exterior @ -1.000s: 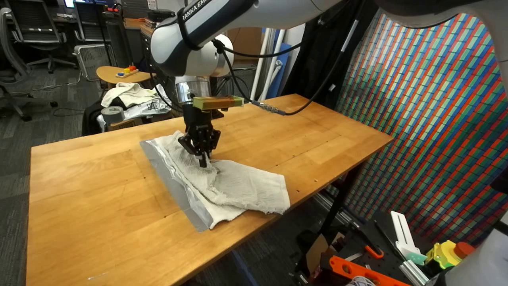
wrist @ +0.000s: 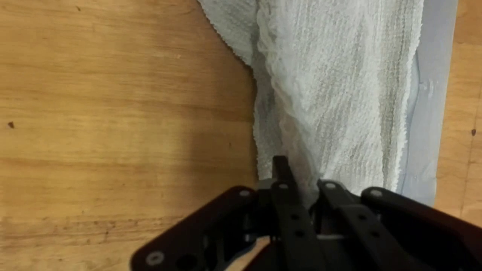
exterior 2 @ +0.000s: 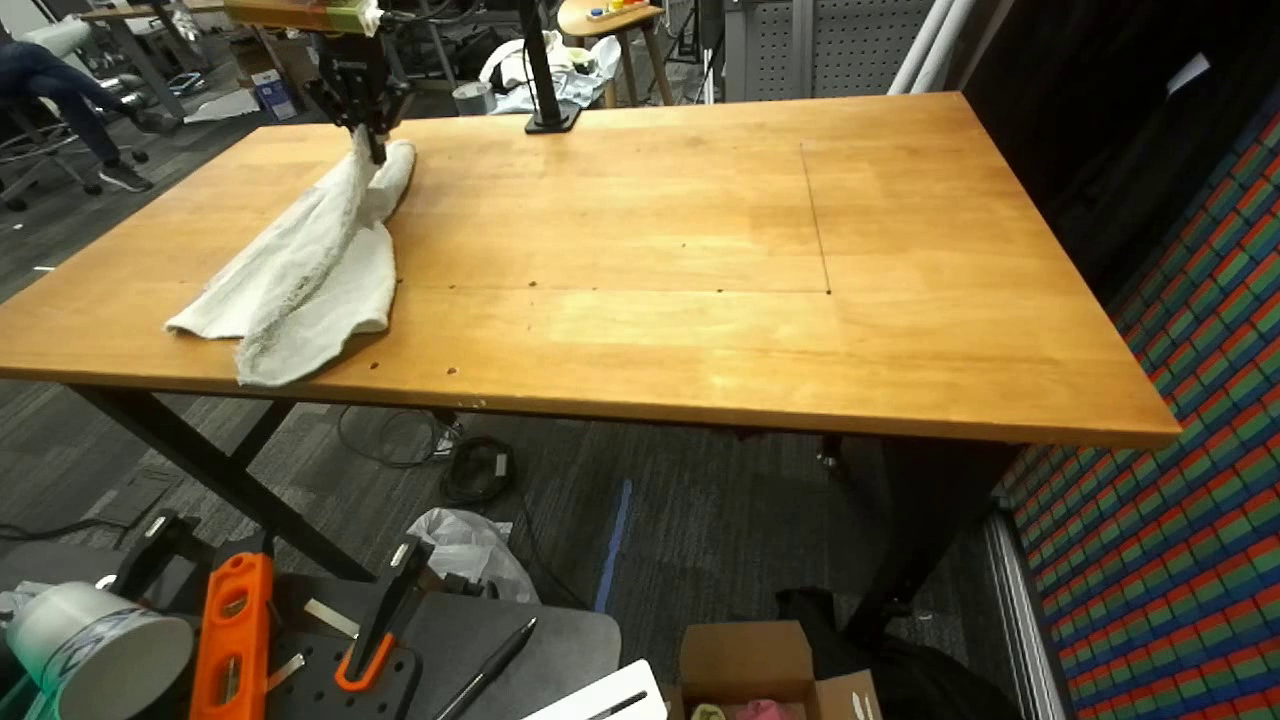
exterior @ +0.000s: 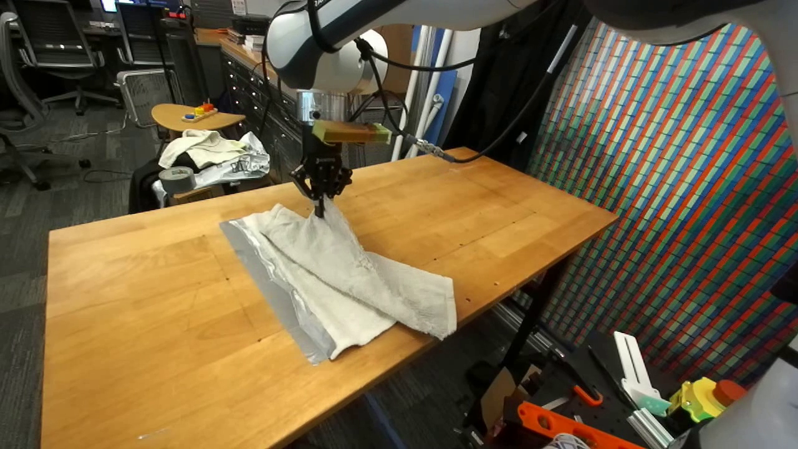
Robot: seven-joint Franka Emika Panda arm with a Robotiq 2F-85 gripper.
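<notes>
A pale grey-white towel lies folded and rumpled on the wooden table, and one part is drawn up into a peak. At that peak my gripper is shut on a pinch of the cloth. The wrist view shows a raised ridge of the towel running into the space between my fingers. Under the towel's left side a silver-grey sheet shows as a strip along its edge. From the other side, the towel hangs from the gripper and spreads toward the table's near edge.
The wooden table is bare to the left of the cloth and over its right half. A black post base stands at the far edge. Beyond the table, a stool holds a roll of tape and more cloth.
My gripper has risen and moved toward the table's far side, holding the cloth. The towel, flatter before, is now pulled up into a slanting peak; its near right corner has barely shifted.
</notes>
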